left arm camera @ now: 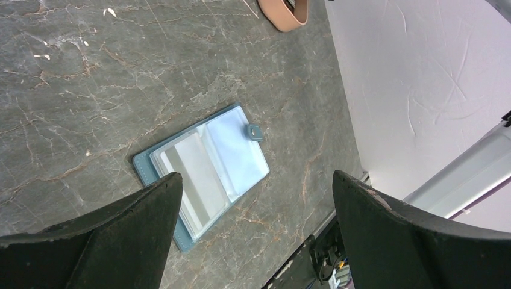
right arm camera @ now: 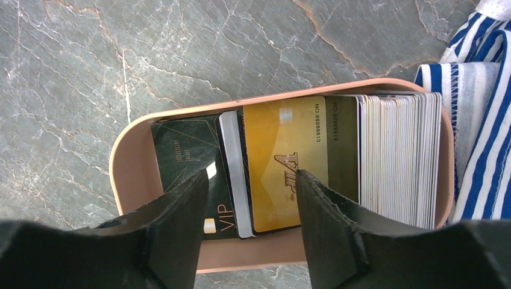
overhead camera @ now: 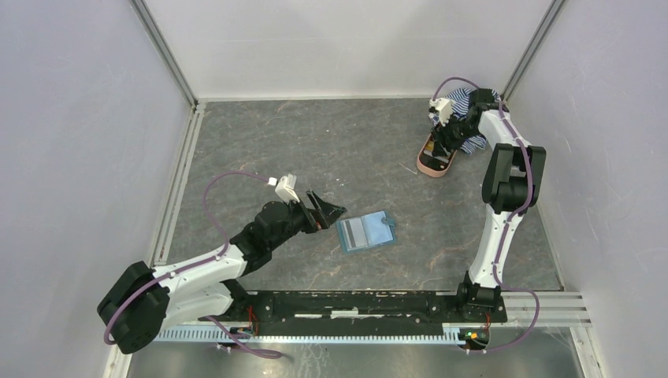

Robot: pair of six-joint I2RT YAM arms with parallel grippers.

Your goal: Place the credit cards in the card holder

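Note:
The blue card holder (overhead camera: 367,231) lies spread open on the table; its clear pockets (left arm camera: 199,171) show in the left wrist view. In the pink box (right arm camera: 134,171) are several cards: a dark VIP card (right arm camera: 187,150) at one end, a gold card (right arm camera: 283,162) in the middle and a packed upright stack (right arm camera: 398,150) at the other end. My right gripper is open over the box, its fingers either side of the gold card's left part and a light card edge (right arm camera: 235,171). My left gripper (overhead camera: 329,210) stands open and empty just left of the holder.
A blue-and-white striped cloth (right arm camera: 476,120) lies against the box's stack end, partly under the right arm. Bare table (overhead camera: 315,142) stretches across the middle and back left. The white side wall (overhead camera: 599,157) is close to the right arm.

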